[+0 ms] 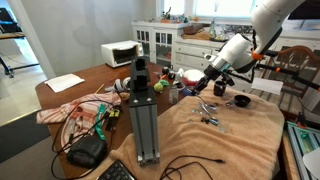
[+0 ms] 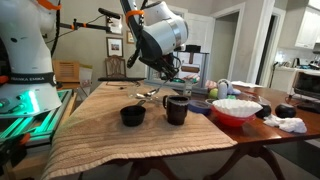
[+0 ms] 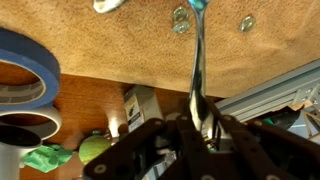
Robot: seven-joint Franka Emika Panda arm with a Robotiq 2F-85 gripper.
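My gripper is shut on a slim, shiny metal utensil [image 3: 199,50], which stretches away from the fingertips toward the top edge of the wrist view. Its far end runs out of that view, so I cannot tell what kind of utensil it is. Exterior view 1 has the gripper [image 1: 204,88] above the far part of the peach cloth [image 1: 215,145], close to a dark mug [image 1: 220,89]. More silvery utensils [image 1: 209,113] lie on the cloth below. From the other side, the gripper [image 2: 163,76] hangs above and behind the dark mug [image 2: 177,113].
A small black bowl [image 2: 133,116] stands beside the mug, and a red bowl [image 2: 236,112] is near the table edge. Blue tape [image 3: 32,72] and a green ball [image 3: 94,149] show in the wrist view. A tall dark post [image 1: 145,125] rises mid-table.
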